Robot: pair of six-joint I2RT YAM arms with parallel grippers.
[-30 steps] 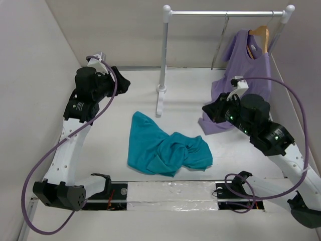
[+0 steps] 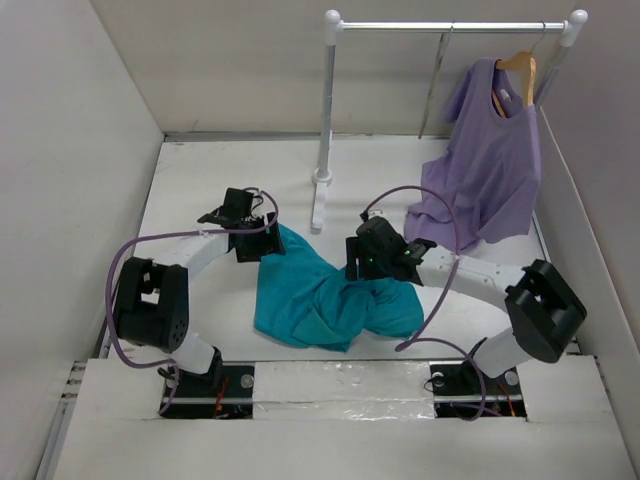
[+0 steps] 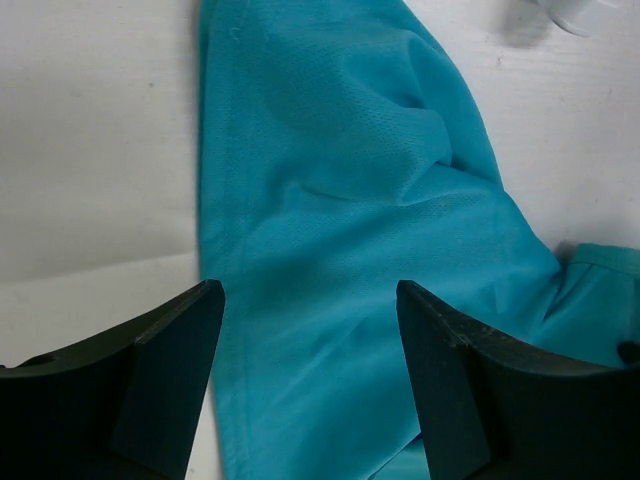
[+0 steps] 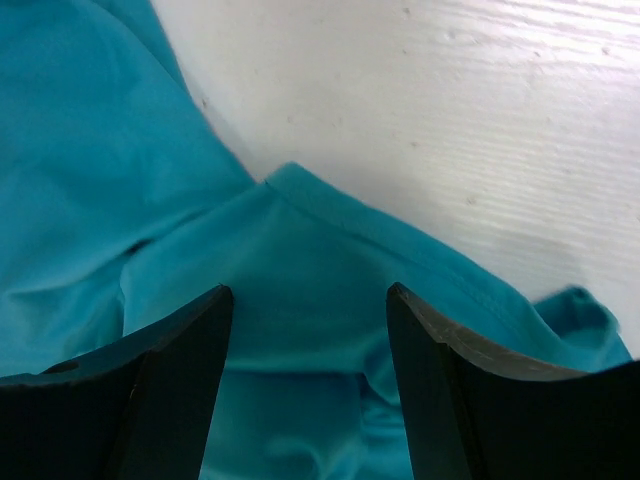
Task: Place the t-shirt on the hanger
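Note:
A crumpled teal t-shirt (image 2: 330, 315) lies flat on the white table. My left gripper (image 2: 258, 240) is low over its upper left part, open, with teal fabric showing between the fingers in the left wrist view (image 3: 310, 360). My right gripper (image 2: 362, 258) hovers over its right part, also open, with a folded hem of the shirt (image 4: 330, 210) below and ahead of the fingertips. Whether either gripper touches the cloth is unclear.
A white rail (image 2: 480, 28) stands behind, with its post (image 2: 325, 110) and foot beyond the shirt. A purple shirt (image 2: 490, 170) hangs at the right on a wooden hanger (image 2: 518, 62), its lower part near the table. Bare table lies to the left.
Both arms have come down and inward from higher, outer positions to over the teal shirt. The shirt looks unchanged.

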